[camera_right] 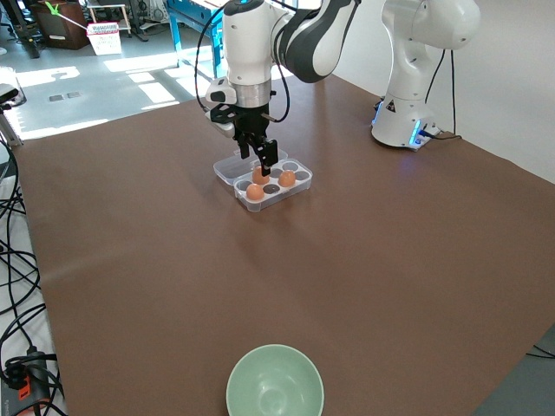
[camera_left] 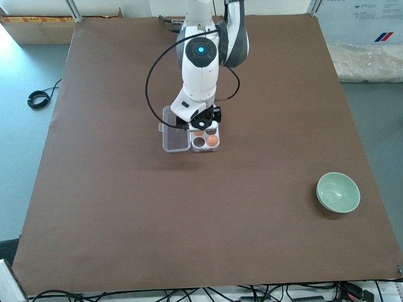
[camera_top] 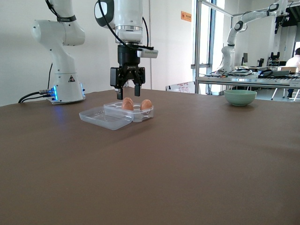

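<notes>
A clear plastic egg box (camera_left: 175, 141) with its lid lying open holds several brown eggs (camera_top: 146, 104) and some empty dark wells. My black gripper (camera_top: 128, 89) hangs pointing down just over the box, its two fingers apart, with no egg visible between them in the top view. In the right view its fingertips are close above the eggs (camera_right: 254, 192), and whether they touch is unclear. The left view shows it mostly hidden under the white wrist. A pale green bowl (camera_left: 338, 192) stands empty on the brown table (camera_left: 189, 220), to the right in the left view.
My own white arm's base (camera_top: 68, 84) stands behind the box. Cables (camera_left: 69, 296) run along the table's near edge in the left view. The rest of the tabletop around the box and bowl is clear.
</notes>
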